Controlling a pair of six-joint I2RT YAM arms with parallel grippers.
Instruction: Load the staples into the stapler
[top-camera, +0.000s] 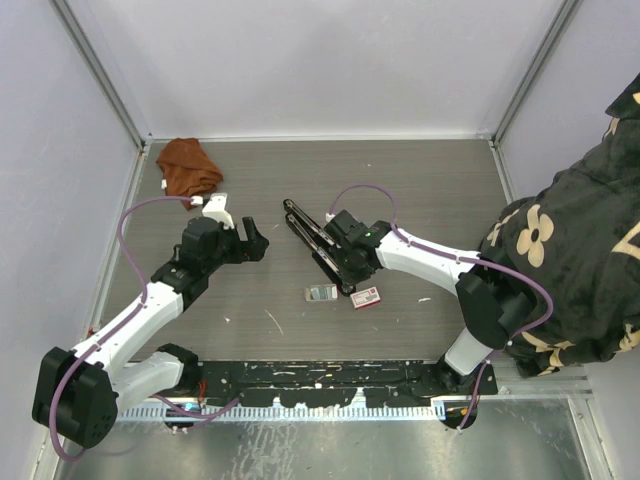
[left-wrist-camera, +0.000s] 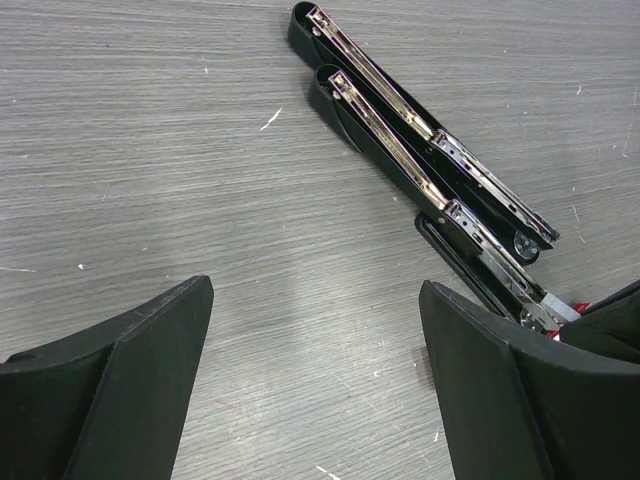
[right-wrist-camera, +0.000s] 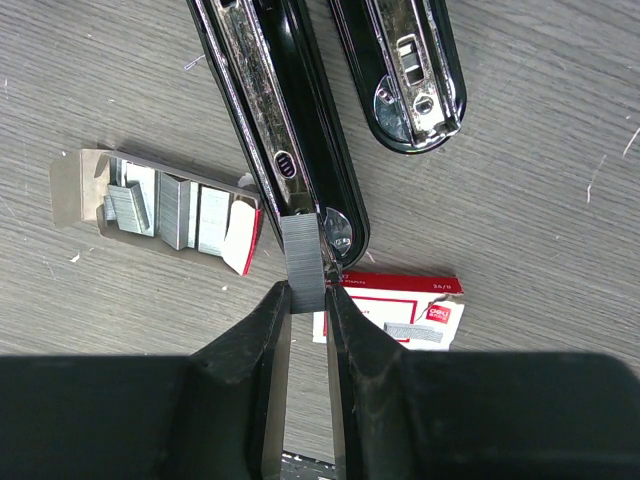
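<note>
Two long black staplers with bare metal rails lie side by side at a slant, the nearer stapler (left-wrist-camera: 400, 155) and the other stapler (left-wrist-camera: 490, 185). In the right wrist view, a grey strip of staples (right-wrist-camera: 302, 250) is pinched at its lower end by my right gripper, which is shut on it. The strip's far end overlaps the near end of one stapler's rail (right-wrist-camera: 262, 105); whether it sits inside the rail cannot be told. My left gripper stands open and empty over bare table, left of the staplers.
An opened box of staples (right-wrist-camera: 175, 208) lies left of the stapler's near end. Beside that end lies a red and white box (right-wrist-camera: 400, 308). A brown cloth (top-camera: 188, 168) is at the back left, and dark flowered fabric (top-camera: 565, 235) hangs at the right. The table's left middle is free.
</note>
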